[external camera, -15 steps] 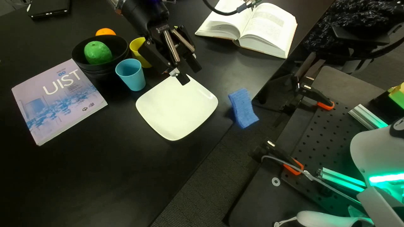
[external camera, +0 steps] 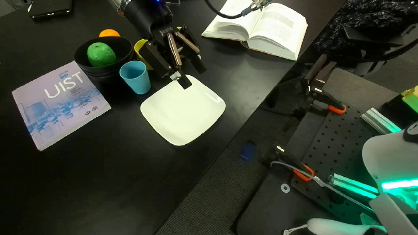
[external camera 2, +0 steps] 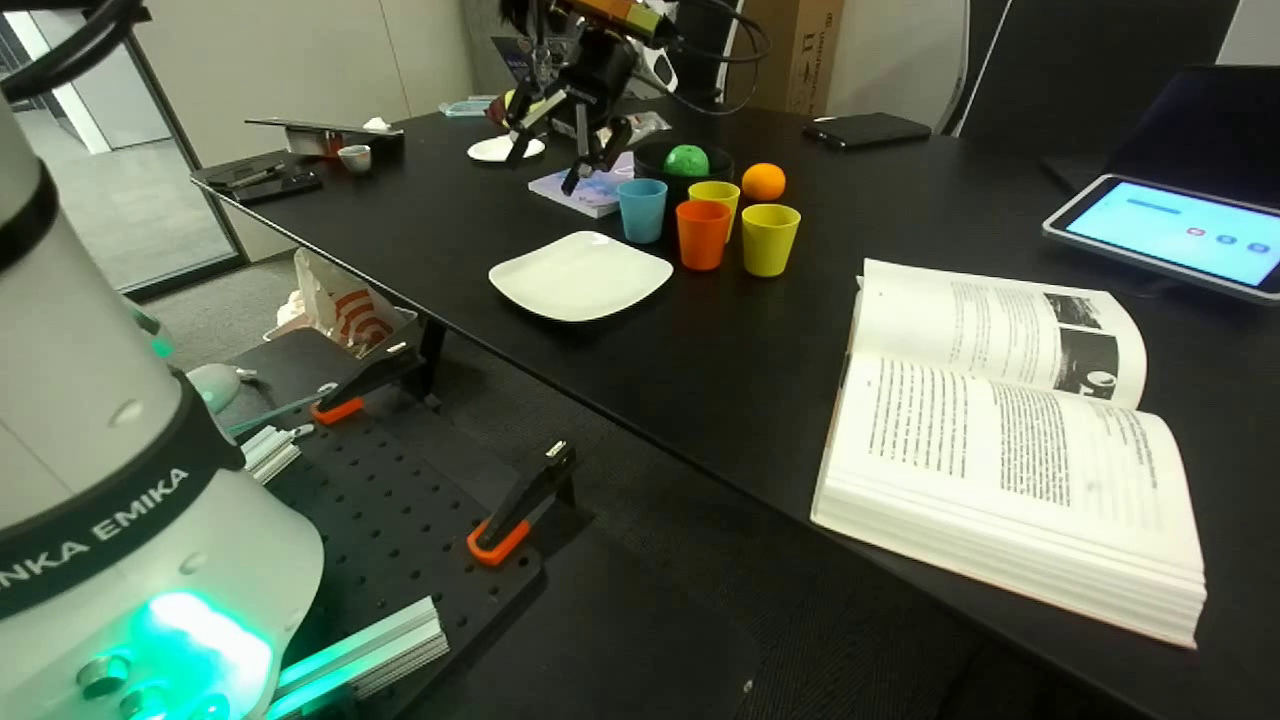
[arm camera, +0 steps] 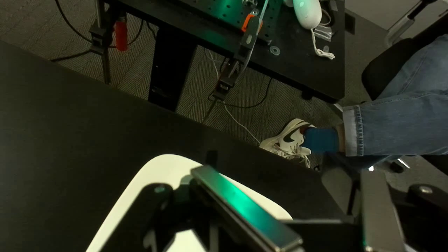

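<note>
My gripper [external camera: 192, 74] is open above the far edge of the white square plate [external camera: 182, 111], with nothing between its fingers. In the wrist view, the two fingers [arm camera: 247, 210] stand wide apart over part of the plate [arm camera: 166, 170]. A dim, blurred blue sponge [external camera: 247, 150] shows below the table edge, against the dark floor area; its exact resting place is unclear. The plate's visible surface is bare.
Blue cup [external camera 2: 642, 210], orange cup [external camera 2: 703, 234] and yellow cup [external camera 2: 768, 240] stand near the plate. Black bowls [external camera: 82, 58] hold a green fruit [external camera: 101, 54]. An open book [external camera: 270, 29] lies near the table edge. Clear table lies in front of the plate.
The blue sponge has dropped from beside the plate at the table edge to below it, and is now blurred and darker. My gripper has shifted slightly left.
</note>
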